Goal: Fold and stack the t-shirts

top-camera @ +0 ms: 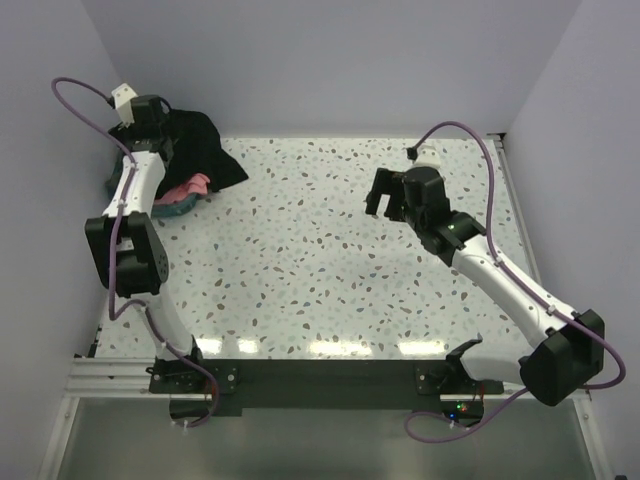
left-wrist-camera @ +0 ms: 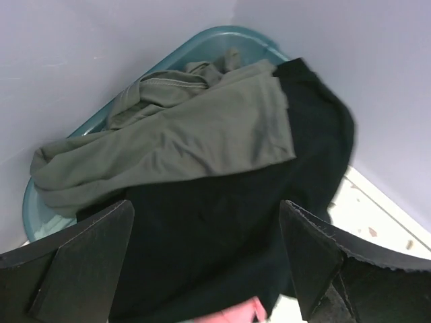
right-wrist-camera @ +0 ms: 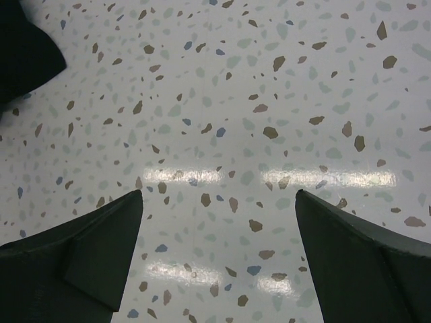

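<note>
A heap of shirts fills the teal basket (left-wrist-camera: 202,42) at the back left corner. On top lie a grey-green shirt (left-wrist-camera: 195,138) and, under it, a black shirt (left-wrist-camera: 209,215) that hangs over the basket's edge. A bit of pink cloth (top-camera: 188,189) pokes out near the front. Over this heap my left gripper stands open, its fingers (left-wrist-camera: 101,252) apart with nothing held; the arm hides part of the basket from above. To the right, my right gripper hangs open and empty above the bare table.
The white speckled table (top-camera: 290,240) is clear through its middle and right. Walls stand at the back (top-camera: 340,65) and close to the basket on the left.
</note>
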